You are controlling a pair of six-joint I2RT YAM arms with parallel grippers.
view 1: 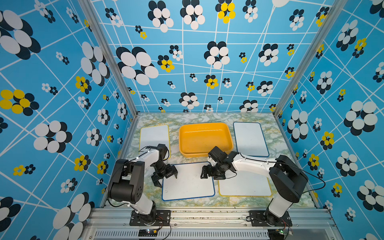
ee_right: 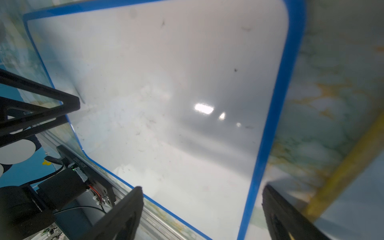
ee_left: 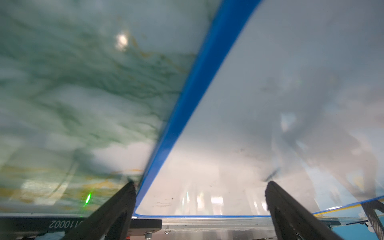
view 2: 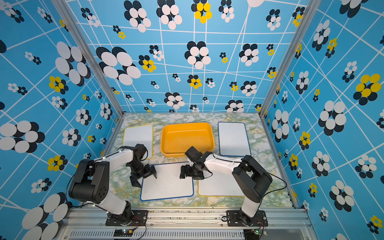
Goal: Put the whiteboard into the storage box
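Note:
A blue-rimmed whiteboard [view 1: 188, 184] lies at the front middle, in front of the orange storage box [view 1: 206, 140]. My left gripper [view 1: 166, 179] stands open over its left edge, fingertips either side of the blue rim in the left wrist view. My right gripper [view 1: 210, 173] is low at its right edge, part open; in the right wrist view its fingers straddle the blue rim [ee_right: 276, 108], with no grip visible.
A yellow-rimmed board [view 1: 244, 186] lies close to the right. Another yellow-rimmed board [view 1: 154, 134] is at back left, a blue-rimmed one [view 1: 250, 138] at back right. Marble table [view 1: 256, 118] shows between them.

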